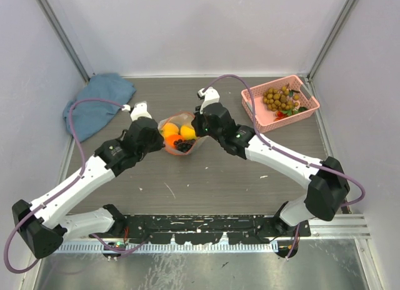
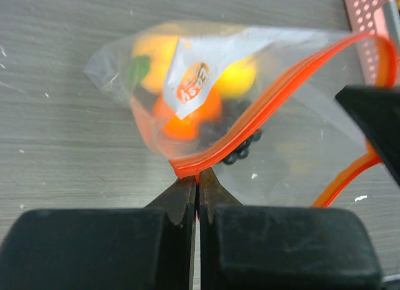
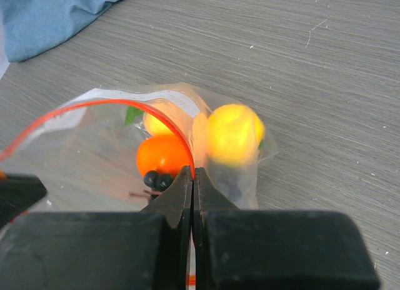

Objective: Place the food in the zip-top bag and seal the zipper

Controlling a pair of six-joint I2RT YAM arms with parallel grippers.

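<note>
The clear zip top bag [image 1: 169, 121] with an orange rim stands with its mouth spread wide between my two grippers. Inside it are an orange fruit [image 3: 162, 154], yellow fruits [image 3: 234, 134] and dark grapes [image 2: 239, 151]. My left gripper is shut on the bag's orange rim [image 2: 206, 157] at one side of the mouth. On the opposite side, my right gripper is shut on the rim too, the thin edge running between its fingers. In the top view both fingertips are partly hidden by the arms.
At the back right sits a pink basket [image 1: 267, 119] with green-brown grapes [image 1: 280, 99] and some red and green items. A blue cloth [image 1: 99, 105] lies at the back left. The grey table in front of the bag is clear.
</note>
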